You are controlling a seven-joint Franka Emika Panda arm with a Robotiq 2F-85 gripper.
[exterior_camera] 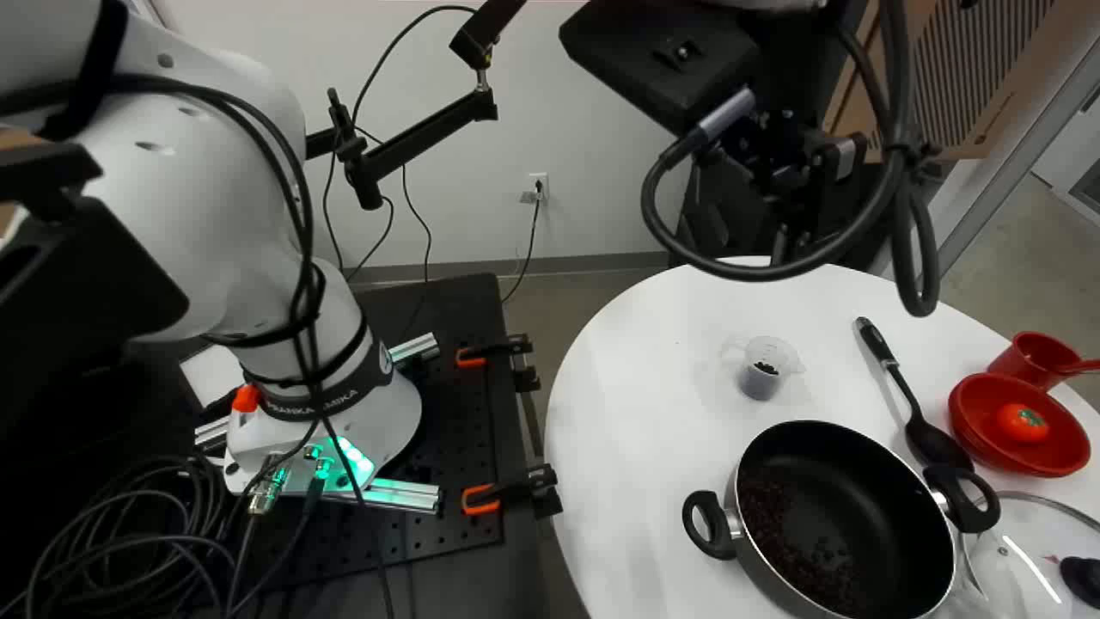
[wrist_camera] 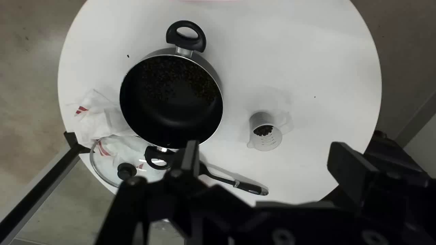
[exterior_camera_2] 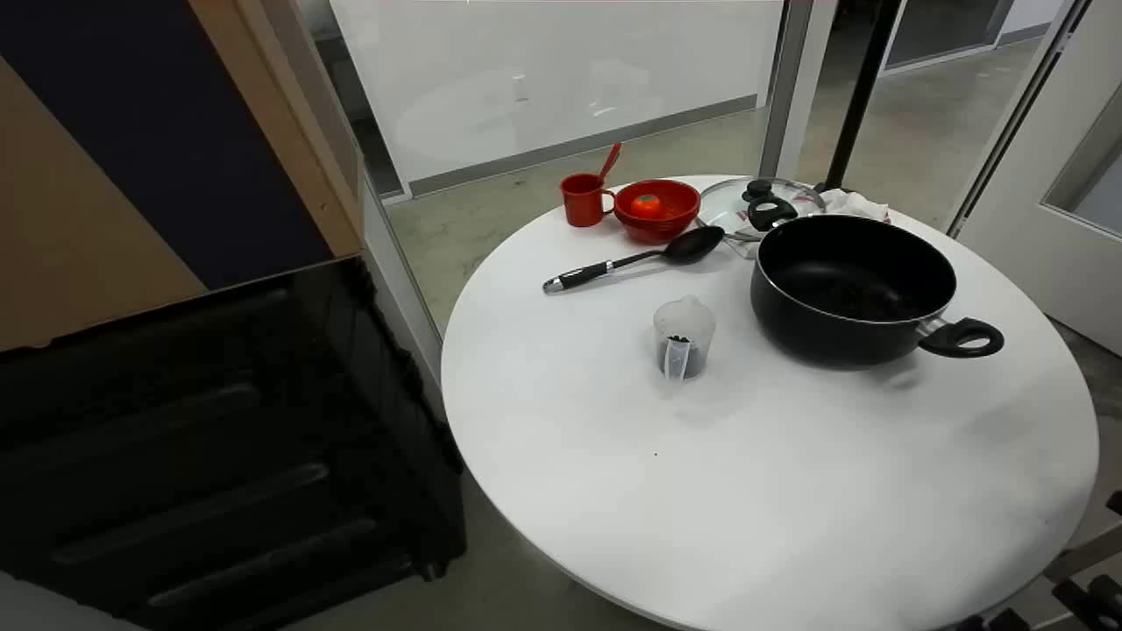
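Note:
Wide open, my gripper shows two dark fingers in the wrist view with nothing held between them. It hangs high over the round white table, its fingertips out of sight in the second exterior view. Below it stands a clear measuring cup (wrist_camera: 266, 136) with some dark beans in the bottom; the cup (exterior_camera_2: 684, 338) is upright, its handle facing that camera. A black two-handled pot (wrist_camera: 171, 100) sits beside the cup, with dark beans scattered over part of its floor. In the first exterior view the pot (exterior_camera: 846, 526) is at the table's near right.
A black spoon (exterior_camera_2: 631, 261) lies behind the cup. Farther back are a red mug (exterior_camera_2: 584, 200), a red bowl (exterior_camera_2: 673, 225) holding a tomato (exterior_camera_2: 647, 206), and a glass lid (wrist_camera: 122, 157) over a white cloth (wrist_camera: 96, 112). The front of the table (exterior_camera_2: 652, 526) is otherwise clear.

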